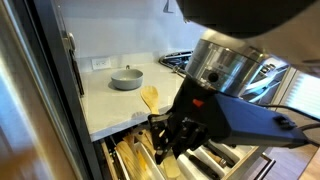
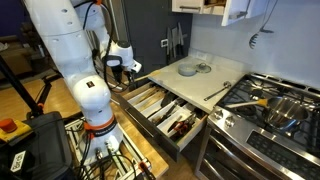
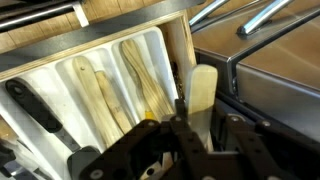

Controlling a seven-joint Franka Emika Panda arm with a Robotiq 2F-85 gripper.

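My gripper is shut on a pale wooden utensil [image 3: 203,85], whose rounded end stands up between the fingers in the wrist view. In exterior view 1 a wooden spoon-like head [image 1: 150,97] shows above the gripper [image 1: 163,138], and pale wood [image 1: 171,165] shows below it. These are one utensil, held in the gripper. An open drawer lies beneath, with a white tray [image 3: 72,70] holding several wooden utensils [image 3: 100,95] and a black-handled tool [image 3: 32,103].
A grey bowl [image 1: 127,78] stands on the white counter [image 1: 100,108] behind the drawer. The stove [image 2: 275,125] with a pan [image 2: 285,112] is at the right. Metal bars and dark appliance panels [image 3: 275,70] border the drawer in the wrist view. Counter around the bowl is clear except for a glass lid and a metal spoon.
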